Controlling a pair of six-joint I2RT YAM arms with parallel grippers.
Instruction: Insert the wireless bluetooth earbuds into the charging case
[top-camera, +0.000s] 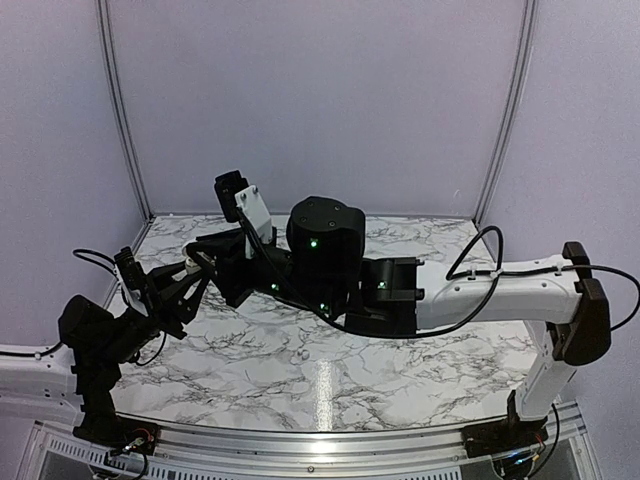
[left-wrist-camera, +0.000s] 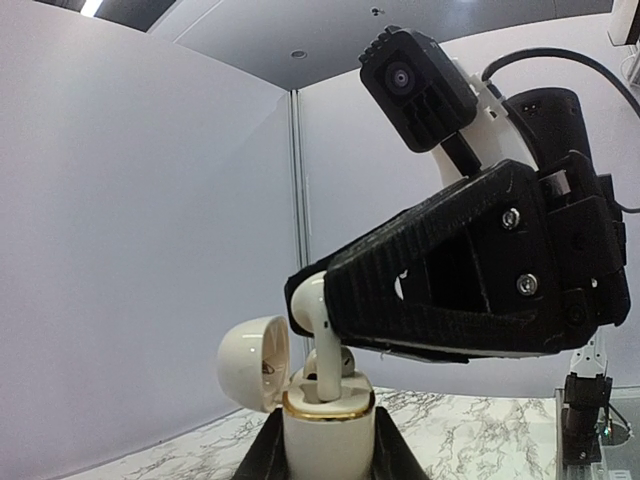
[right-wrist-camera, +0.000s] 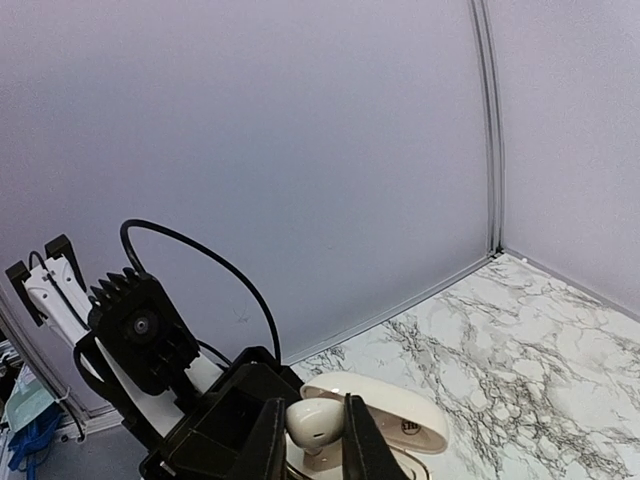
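The white charging case (left-wrist-camera: 328, 445), its lid (left-wrist-camera: 245, 362) swung open, is gripped by my left gripper (top-camera: 190, 284). Just over the case stands a white earbud (left-wrist-camera: 326, 350), its stem pointing down at the case opening; the stem's lower end seems to be at the opening, but I cannot tell how deep. My right gripper (top-camera: 207, 258) is shut on this earbud's head, which shows between its fingers in the right wrist view. Behind the stem, a rounded shiny part shows in the case; I cannot tell whether it is another earbud.
Below the arms, the marble-patterned table (top-camera: 330, 370) looks clear. Pale walls (top-camera: 320, 110) enclose it at the back and sides. The two grippers are very close together at the left, and the right arm (top-camera: 470, 300) reaches across most of the table.
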